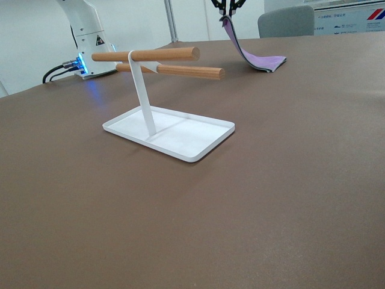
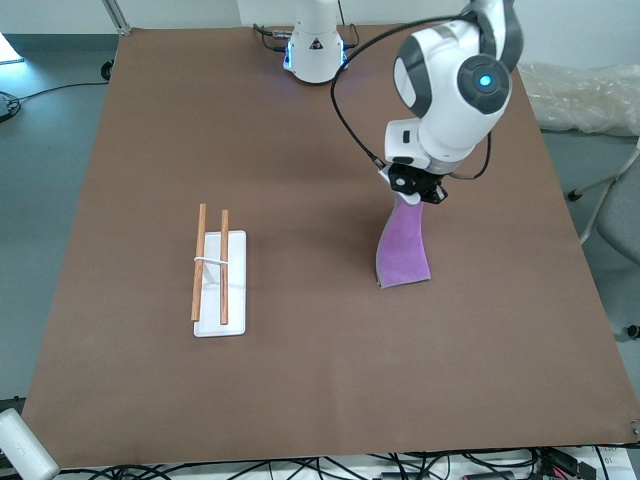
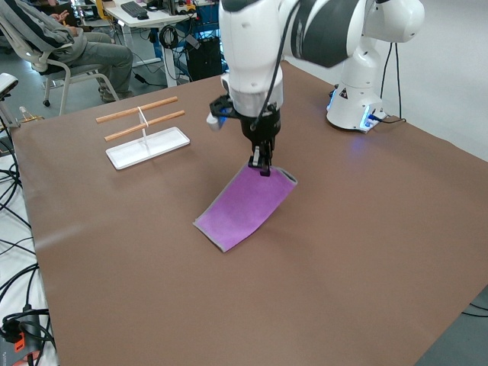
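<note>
A purple cloth (image 2: 403, 250) with grey edging hangs from my gripper (image 3: 261, 166), which is shut on one end of it; the top view (image 1: 226, 13) shows that end lifted while the far end (image 1: 267, 62) rests on the brown table. Left of it in the left view stands a white rack (image 2: 236, 290) with two horizontal wooden bars (image 2: 198, 270) over a flat tray (image 1: 186, 138); nothing hangs on the bars.
The brown table (image 2: 330, 380) is mostly clear. The arm's base (image 2: 312, 50) is at the back with cables. Loose cables and equipment (image 3: 23, 335) lie beyond the table's edge.
</note>
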